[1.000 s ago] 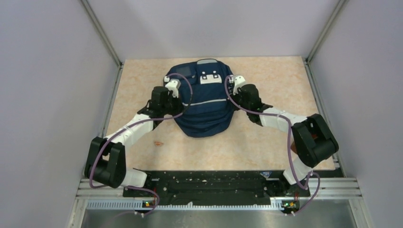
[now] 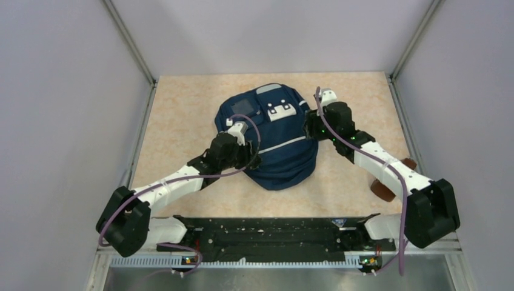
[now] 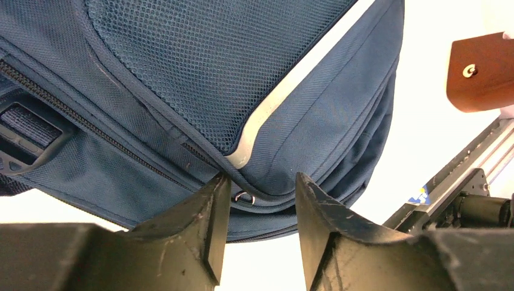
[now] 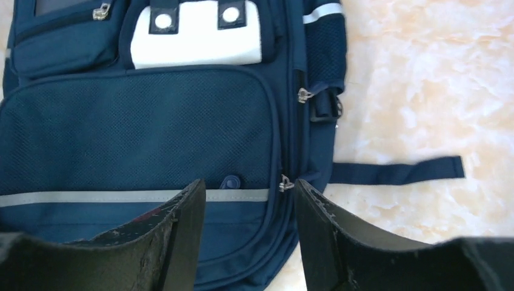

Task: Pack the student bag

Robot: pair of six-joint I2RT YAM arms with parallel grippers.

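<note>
A navy bag (image 2: 282, 160) with a white-flapped pocket (image 2: 282, 111) lies flat on the table, turned slightly askew. My left gripper (image 2: 256, 159) is over its left edge; in the left wrist view the fingers stand apart, with the bag's piped edge and a zipper pull (image 3: 244, 197) between or just beyond them. Whether they touch the cloth cannot be told. At the opposite edge, my right gripper is open above the front pocket's side, a zipper pull (image 4: 286, 183) close to one fingertip. Nothing is visibly gripped there. The bag's inside is hidden.
A brown leather-like item (image 2: 383, 190) lies at the table's right side, partly behind my right arm. A loose dark strap (image 4: 400, 172) sticks out from the bag's right side. Bare tabletop (image 2: 182, 109) shows on the left.
The bag has shifted right and toward the front and turned somewhat. My left gripper moved the same way along with it. My right gripper moved to the right.
</note>
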